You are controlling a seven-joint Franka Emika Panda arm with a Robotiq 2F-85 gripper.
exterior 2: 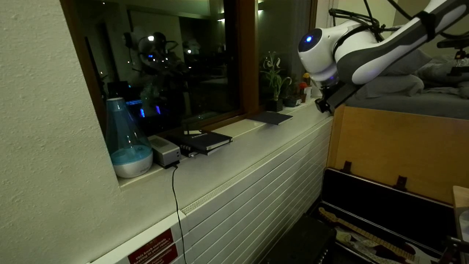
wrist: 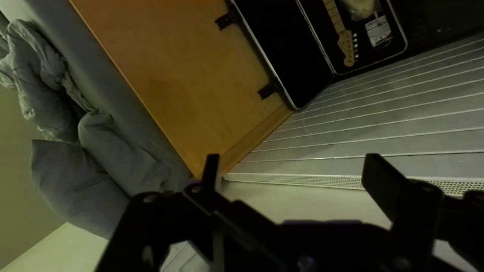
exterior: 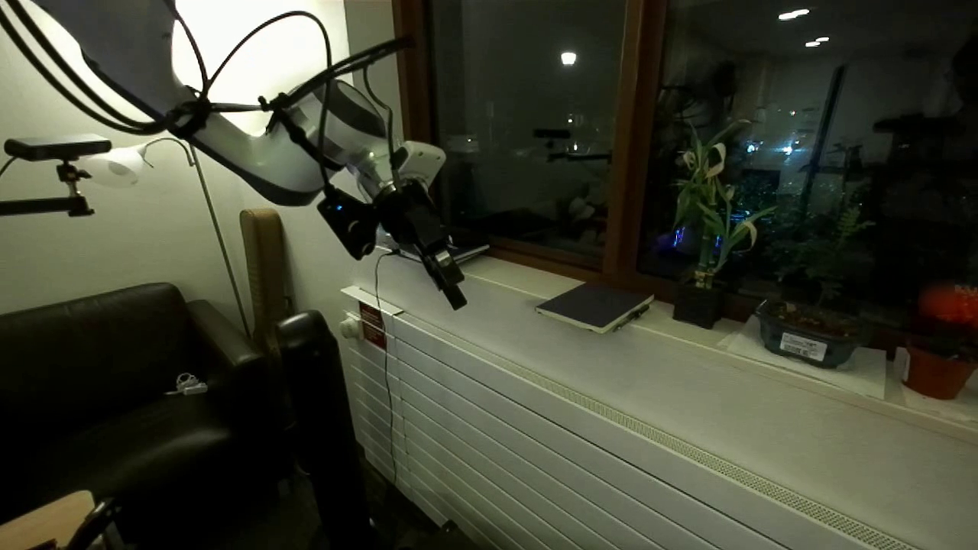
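Note:
My gripper stands open, its two black fingers [wrist: 210, 174] wide apart with nothing between them. In exterior view 1 the gripper [exterior: 454, 292] hangs above the white window ledge, tilted downward, left of a dark closed notebook [exterior: 594, 306]. Exterior view 2 shows the gripper [exterior 2: 324, 106] at the right, apart from the same notebook [exterior 2: 271, 118] lying flat. The wrist view has no notebook in it; below and beyond the fingers are the ledge and the slatted radiator [wrist: 363, 131].
Potted plants [exterior: 701, 298] line the ledge's right side. A blue-topped humidifier [exterior 2: 130, 151], a grey box [exterior 2: 164, 151] and stacked books [exterior 2: 205, 140] occupy the other end. Bare ledge [exterior: 724, 394] lies in front of the notebook. An open guitar case [exterior 2: 387, 202] is on the floor.

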